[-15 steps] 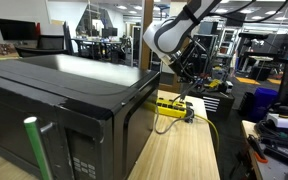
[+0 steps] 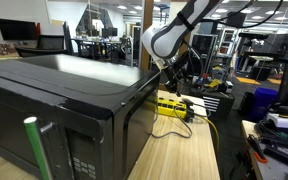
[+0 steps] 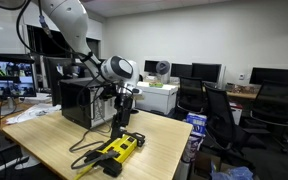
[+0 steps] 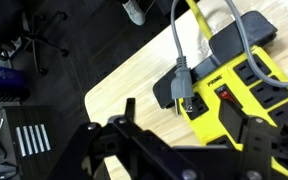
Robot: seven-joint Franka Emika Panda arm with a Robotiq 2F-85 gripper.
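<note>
A yellow and black power strip (image 4: 234,105) lies on the wooden table, its outlets facing up. On or just above its near black end is a grey plug (image 4: 183,85) with a grey cord running up from it; whether it touches the strip I cannot tell. My gripper is above the strip with its black fingers (image 4: 130,126) apart, one on either side of the plug in the wrist view. Nothing is visibly clamped between them. In exterior view 2 the gripper (image 3: 118,118) hangs over the strip's far end.
A large black box-shaped appliance (image 2: 69,100) stands on the table beside the arm. Loose cords (image 3: 82,154) lie around the strip. The table's right back area is bare. Office chairs (image 3: 224,115) stand beyond the table.
The grey cord near the strip has changed shape, with more of it now hanging or lying in front. The arm has shifted only slightly.
</note>
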